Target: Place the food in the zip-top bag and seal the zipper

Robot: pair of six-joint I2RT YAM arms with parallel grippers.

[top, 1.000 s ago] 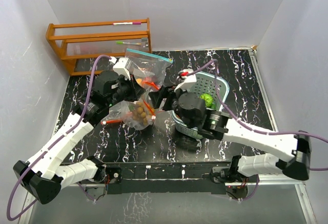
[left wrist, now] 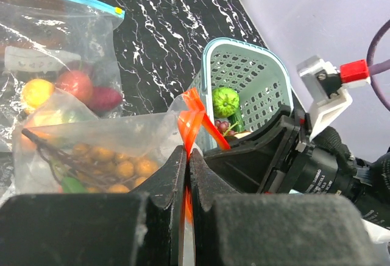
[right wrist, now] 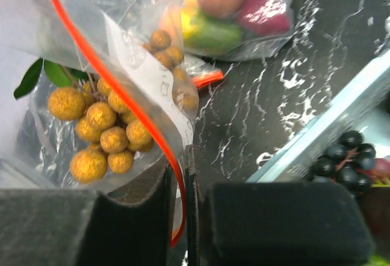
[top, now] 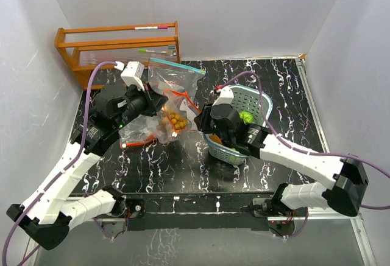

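Observation:
A clear zip bag with an orange zipper edge [left wrist: 191,120] holds several small round yellow-brown fruits [top: 177,120] and green leaves. Its mouth is spread between my two grippers. My left gripper is shut on one part of that orange edge, which shows between its fingers. On the other side, my right gripper has the orange rim [right wrist: 131,98] running down between its close-set fingers; whether they pinch it cannot be told. Below the rim, the fruits [right wrist: 113,126] lie inside the bag.
To the right stands a pale green basket [left wrist: 244,59] with a green vegetable [left wrist: 225,101] and dark grapes [right wrist: 344,159]. Behind is a blue-zipped bag [left wrist: 61,1] with produce. A wooden rack [top: 116,47] stands at the back left. The front of the black table is clear.
My right gripper moved slightly right, and the orange edge now stretches to it. My left gripper has shifted a little left.

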